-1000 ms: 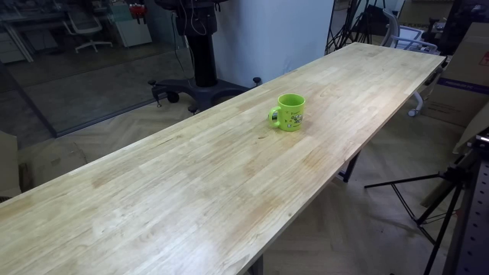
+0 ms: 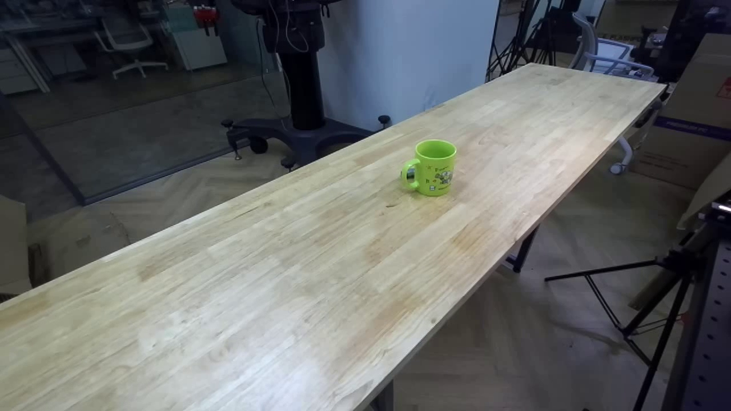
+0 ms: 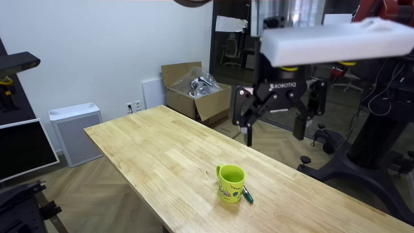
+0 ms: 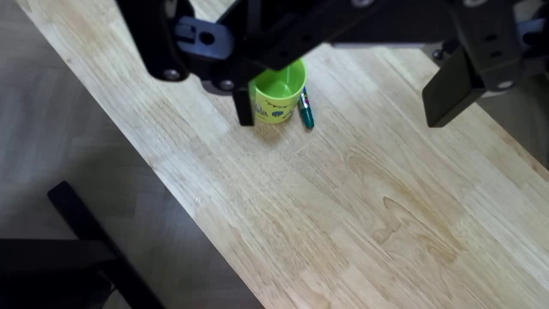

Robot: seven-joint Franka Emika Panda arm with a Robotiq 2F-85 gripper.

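Note:
A lime-green mug (image 2: 436,168) with printed pictures stands upright on the long wooden table. Right beside it lies a marker (image 3: 247,195) with a dark green cap, its far end hidden by the mug (image 3: 231,183). Both the mug (image 4: 280,93) and the marker (image 4: 306,109) also show in the wrist view. My gripper (image 3: 274,136) hangs above table height, well apart from the mug, its fingers wide open and empty. Between the fingertips of the gripper in the wrist view there are the mug and the marker, further below on the table. Exterior view 1 does not show the gripper.
The wooden table (image 2: 274,274) is bare apart from the mug and marker. An open cardboard box (image 3: 200,101) with plastic wrap stands beyond the table's far end, and a dark wheeled stand (image 3: 361,155) is beside its long edge. A tripod (image 2: 658,301) stands off the other side.

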